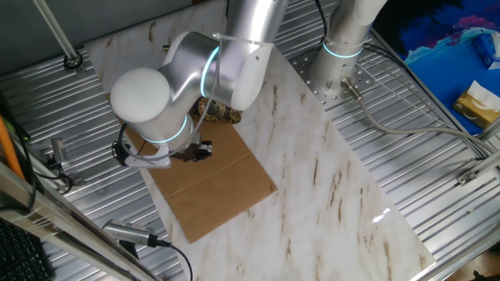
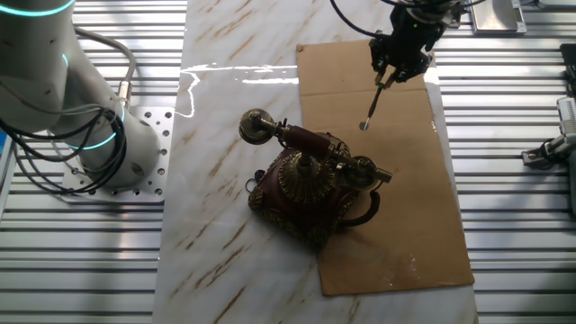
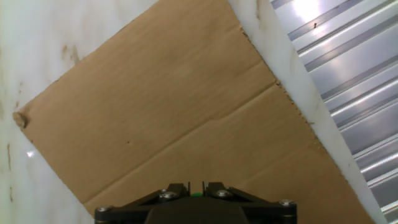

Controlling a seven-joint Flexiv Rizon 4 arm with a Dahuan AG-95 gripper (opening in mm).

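Observation:
My gripper (image 2: 383, 81) hangs over the far part of a brown cardboard sheet (image 2: 405, 198). A thin dark rod (image 2: 373, 107) with a thin, pale tip sticks out from between its fingertips, angled downward, and the tip appears clear of the sheet. In the wrist view the two fingers (image 3: 214, 190) stand close together at the bottom edge, a small green spot in the narrow gap; the rod itself is hidden there. An ornate, old-style telephone (image 2: 306, 184) stands at the sheet's edge, its handset (image 2: 310, 141) lying across the cradle. The arm partly covers the telephone (image 1: 223, 113) in exterior view 1.
The marble-patterned board (image 1: 328, 195) is clear on its right side. The arm's base (image 1: 336, 70) stands beside it. Off the board's left edge sits a silver camera-like device (image 1: 131, 232) with a cable. A tissue box (image 1: 478, 105) lies well away.

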